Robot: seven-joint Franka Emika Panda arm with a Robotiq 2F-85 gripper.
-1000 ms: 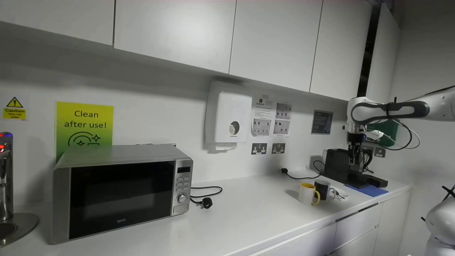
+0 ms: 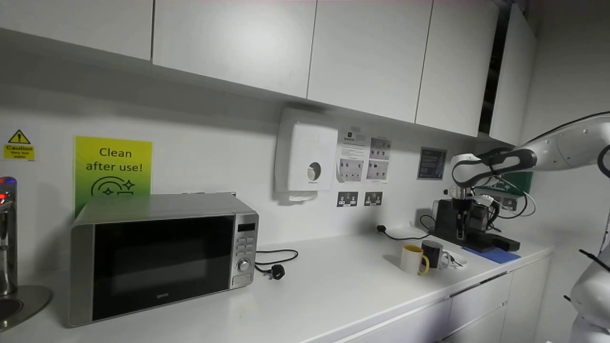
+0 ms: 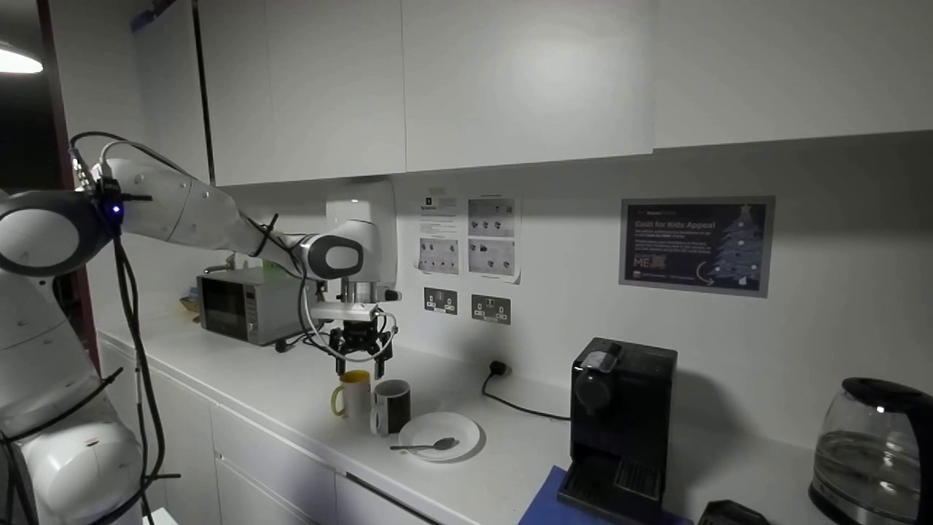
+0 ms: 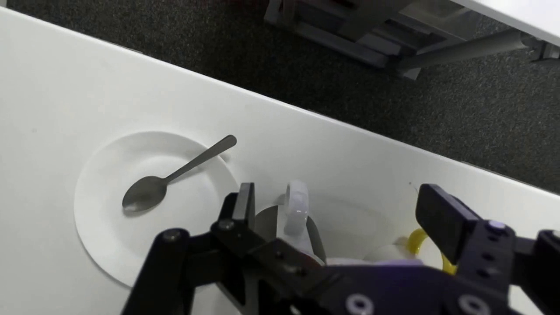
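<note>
Above the counter my gripper (image 3: 360,372) hangs open, its two fingers wide apart and nothing held between them. In the wrist view the dark grey mug (image 4: 266,221) with a white handle lies below, close to the left finger (image 4: 244,204). The white mug with yellow inside and handle (image 4: 418,242) shows near the right finger (image 4: 446,218); the gripper body hides most of both mugs. Exterior view 2 shows the yellow mug (image 3: 354,395) and the dark mug (image 3: 391,408) side by side, upright. A white plate (image 3: 468,429) carrying a spoon (image 3: 444,443) sits beside the dark mug.
A black coffee machine (image 3: 619,420) stands on a blue mat (image 3: 542,504), with a glass kettle (image 3: 870,455) farther right. The microwave (image 2: 166,257) occupies the left of the counter. Clear counter (image 2: 326,286) lies between microwave and mugs. Cupboards hang overhead.
In exterior view 1 my gripper has come lower and to the left, nearer the mugs. Both mugs and the plate stay where they were.
</note>
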